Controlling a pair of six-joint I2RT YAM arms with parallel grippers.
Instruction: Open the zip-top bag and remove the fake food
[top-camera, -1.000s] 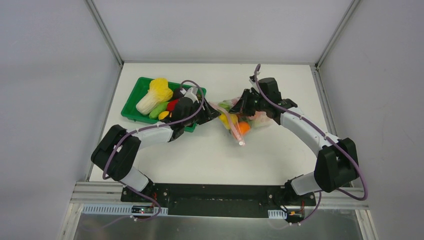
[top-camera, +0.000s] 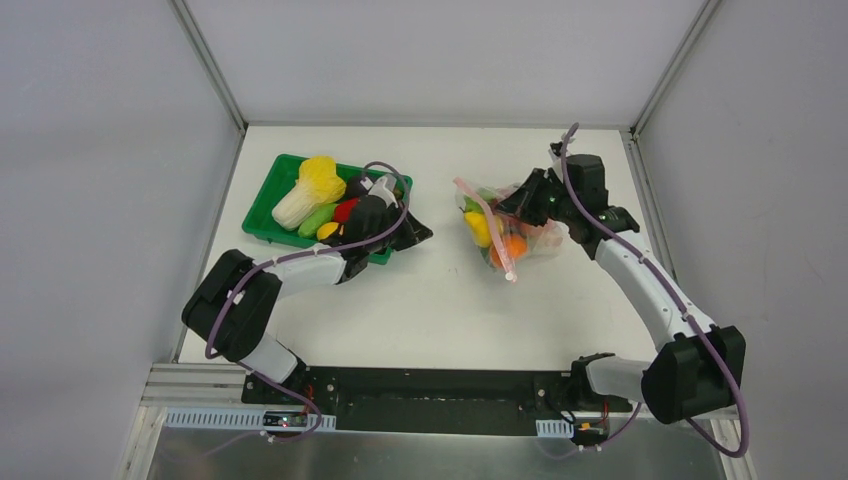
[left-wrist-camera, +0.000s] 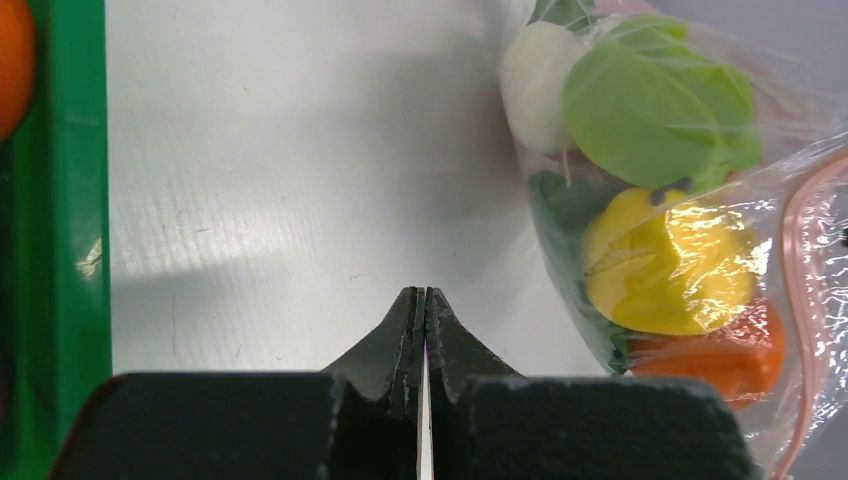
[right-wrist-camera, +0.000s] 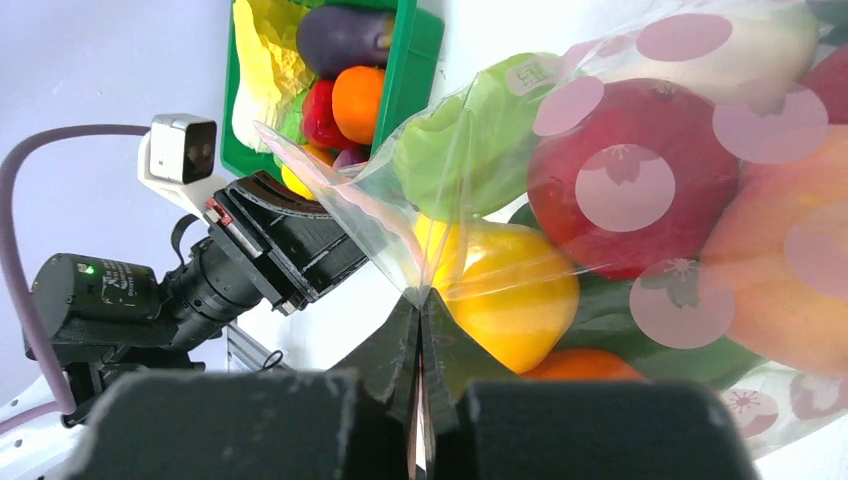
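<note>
The clear zip top bag with pink spots lies right of centre, full of fake food. Through its film show a yellow pepper, a red tomato, an orange piece and a green pepper. Its pink zip strip runs along the left end. My right gripper is shut on the bag's film near that end, drawing it to a point. To the left, apart from the bag, my left gripper is shut with nothing between its fingertips.
A green tray at the left holds several fake vegetables, among them a cabbage and an eggplant. My left arm reaches over its right side. The table's front half is bare.
My left gripper closed at the zip end of the bag but caught none of it. My right gripper has moved right, and the bag has slid along with it. A gap has opened between the bag and the left gripper, which has barely moved.
</note>
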